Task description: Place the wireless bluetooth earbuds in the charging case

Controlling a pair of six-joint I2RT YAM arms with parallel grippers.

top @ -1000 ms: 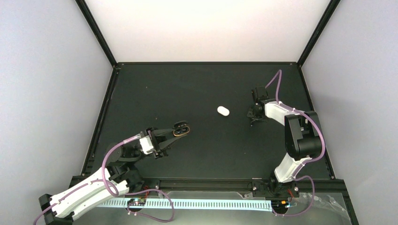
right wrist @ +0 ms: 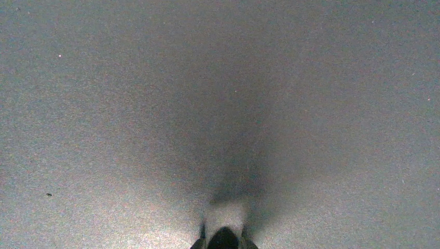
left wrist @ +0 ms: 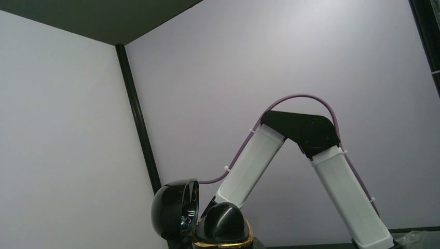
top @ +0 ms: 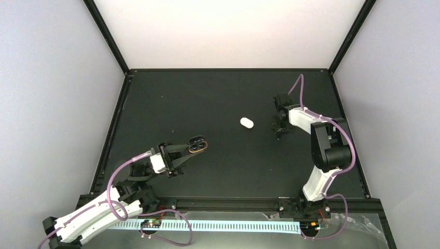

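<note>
My left gripper (top: 194, 149) is shut on the black charging case (top: 198, 147) and holds it up at the left front. The case's lid (left wrist: 168, 211) stands open, and a gold line runs round its body. A glossy black dome (left wrist: 225, 222) shows above that line; it may be an earbud. On the right, the right gripper (top: 278, 128) points down at the mat. Only its dark fingertips (right wrist: 249, 244) enter the right wrist view, with a rounded black shape between them. Whether that shape is held is unclear.
A small white oval object (top: 247, 123) lies on the black mat (top: 223, 176) between the two arms. The mat around it is clear. Pale walls enclose the sides and back.
The right arm has swung slightly left and toward the back, its gripper parts looking more spread. The left gripper and case have shifted a little left. The white object has stayed put.
</note>
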